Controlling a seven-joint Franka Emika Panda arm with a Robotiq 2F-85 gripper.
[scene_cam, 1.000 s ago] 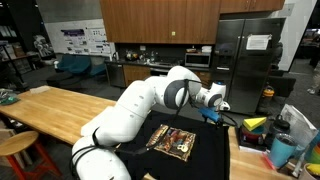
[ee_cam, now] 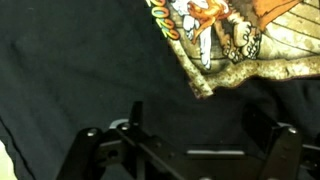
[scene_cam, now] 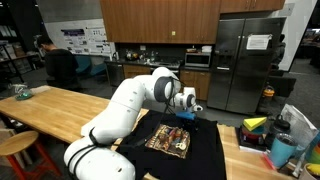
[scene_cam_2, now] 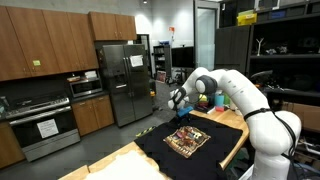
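A printed cloth or mat with a picture on it lies flat on the black cloth covering the table. In the wrist view, one corner of the printed piece points toward my gripper, and its edge lies ahead of the fingers. The fingers stand wide apart with only black cloth visible between them. From exterior view 2, the gripper hangs at the far side of the printed piece. How high it is above the cloth, I cannot tell.
Books, a blue tumbler and other items crowd the table's right end. A red stool stands by the wooden table at left. Bare black cloth surrounds the printed piece. A person is in the background at left.
My arm has swung left in exterior view 1, bringing the gripper from the far right of the cloth to near the printed piece. The person at the back left has moved.
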